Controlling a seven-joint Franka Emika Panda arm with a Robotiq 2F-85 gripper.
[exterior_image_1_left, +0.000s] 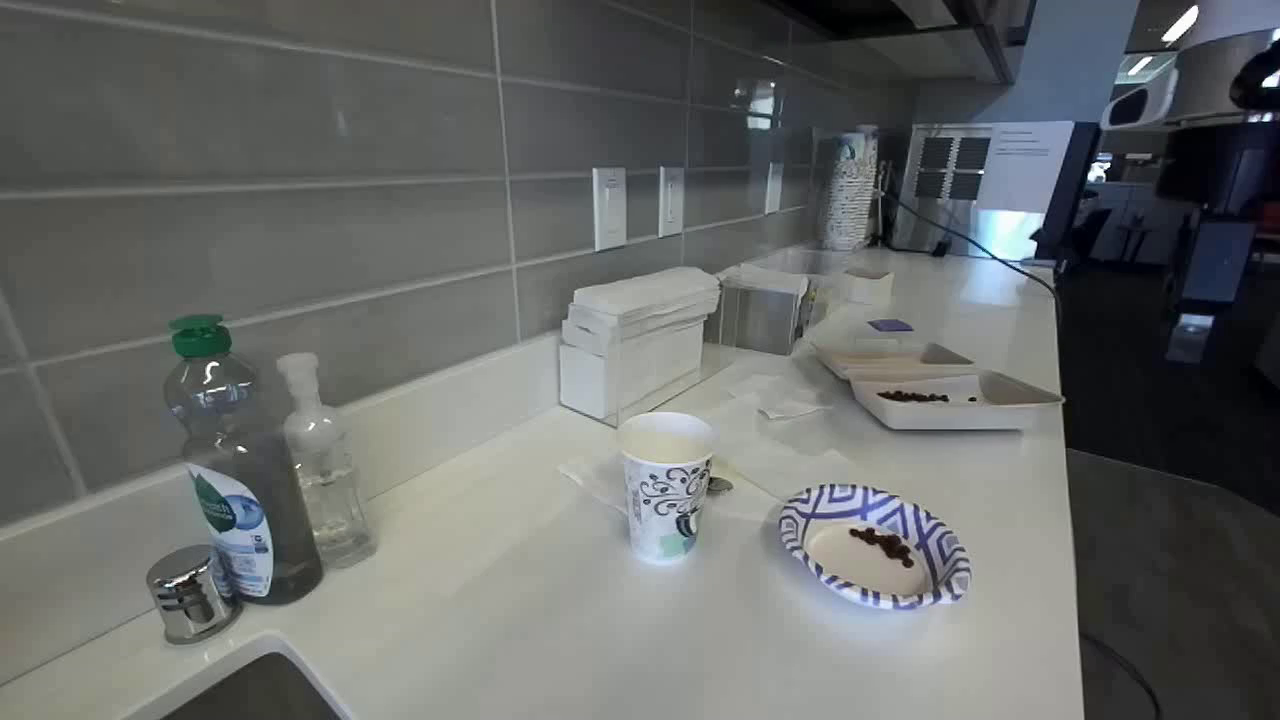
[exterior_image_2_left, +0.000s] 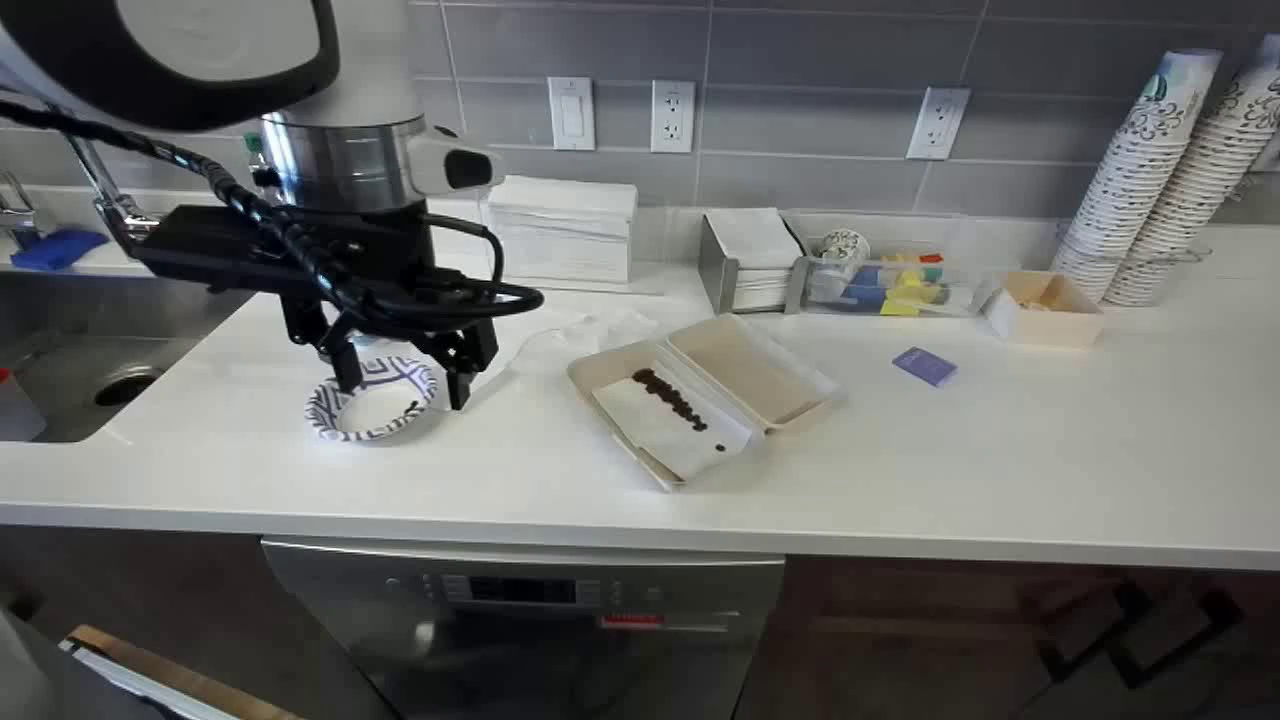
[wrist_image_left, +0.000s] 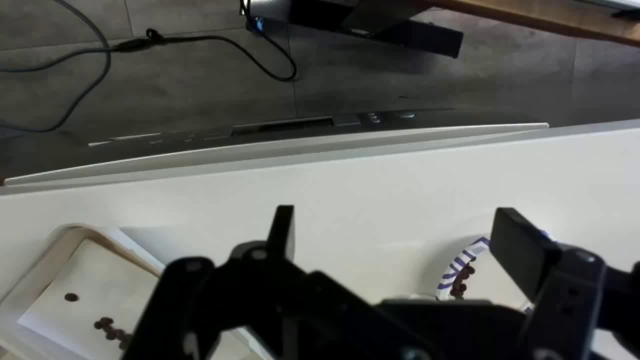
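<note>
My gripper (exterior_image_2_left: 402, 390) hangs open above the counter, fingers spread wide with nothing between them. In the wrist view the gripper shows bare counter in its gap. A paper bowl (exterior_image_1_left: 816, 504) with a blue pattern holds a small cluster of dark brown pieces (exterior_image_1_left: 883, 545). From the wrist camera, the right finger partly covers this bowl (wrist_image_left: 447, 282). The open takeout box (exterior_image_2_left: 582, 372) lies to the right in exterior view 2, with a row of dark pieces (exterior_image_2_left: 672, 401) on its paper liner. A patterned paper cup (exterior_image_1_left: 667, 492) stands upright beside the bowl.
Along the wall are a napkin holder (exterior_image_1_left: 642, 342), a clear bin of packets (exterior_image_2_left: 900, 294) and stacked cups (exterior_image_2_left: 1134, 180). A soap bottle (exterior_image_1_left: 246, 480) stands by the sink (exterior_image_2_left: 156, 324). A purple packet (exterior_image_2_left: 925, 366) lies on mostly clear counter at the right.
</note>
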